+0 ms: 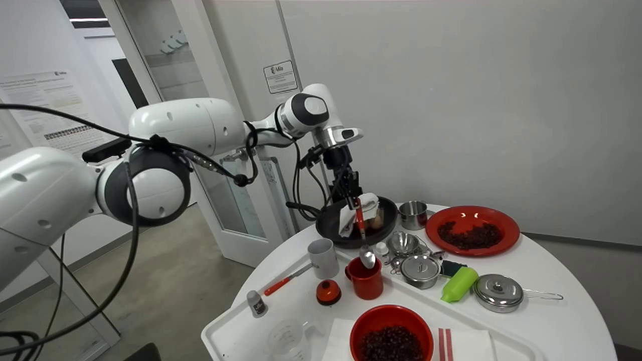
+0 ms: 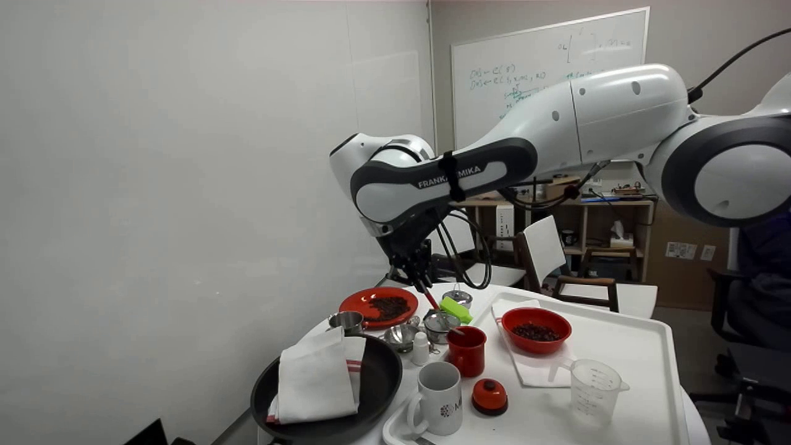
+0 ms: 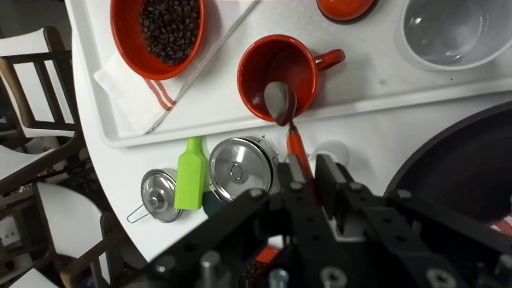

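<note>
My gripper is shut on the red handle of a metal spoon point(image 3: 281, 98), which points down and away from the fingers. In the wrist view the spoon's bowl overlaps the opening of the red mug point(image 3: 248, 77). From the first exterior view, the spoon point(image 1: 366, 255) hangs with its bowl at the height of the rim of the red mug point(image 1: 364, 288) or just above it. The mug stands upright on the white tray point(image 1: 421, 299). No beans show on the spoon. A red bowl of dark beans point(image 1: 391, 343) sits on a cloth on the tray.
Close to the mug are a grey mug point(image 1: 323, 258), a red-topped timer point(image 1: 328, 292) and small metal pots point(image 1: 420, 271). Behind them is a black pan point(image 2: 382, 385) with a white cloth in it. A red plate point(image 1: 505, 219) holds more beans. A clear measuring cup point(image 2: 595, 393) stands on the tray.
</note>
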